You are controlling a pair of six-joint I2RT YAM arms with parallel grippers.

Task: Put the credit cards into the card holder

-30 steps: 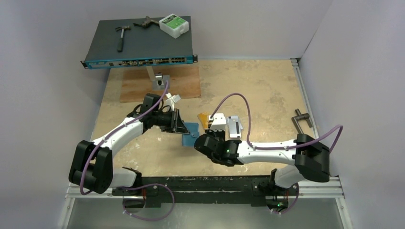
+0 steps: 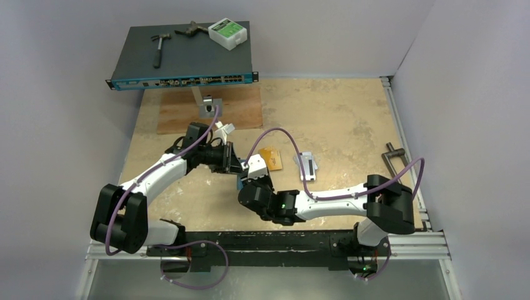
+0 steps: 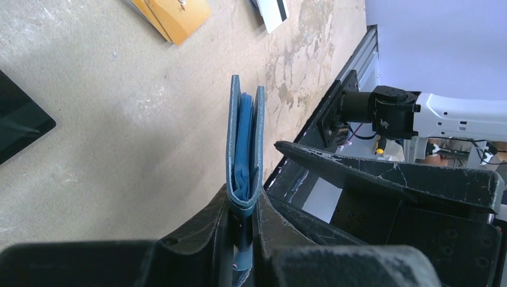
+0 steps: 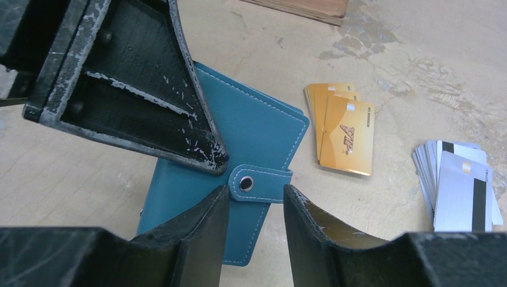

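Observation:
The blue card holder hangs above the table, with my left gripper shut on it; seen edge-on in the left wrist view, it stands upright. In the right wrist view, a strap with a snap (image 4: 263, 184) lies flat across its face. The fingers of my right gripper are parted to either side of that strap, with no grip on it visible. Gold cards (image 4: 348, 134) lie in a loose stack on the table beyond. Further right is a fanned stack of silver and white cards (image 4: 457, 191).
A flat black object (image 3: 21, 119) rests on the table at the left wrist view's left edge. Behind stand a wooden board (image 2: 250, 112) and a raised rack unit (image 2: 187, 53). Dark metal handles (image 2: 395, 159) lie far right. The back right of the table is bare.
My right arm has swung left, bringing its gripper from the gold cards over to the holder, which it now largely covers in the top view. My left arm has stayed put.

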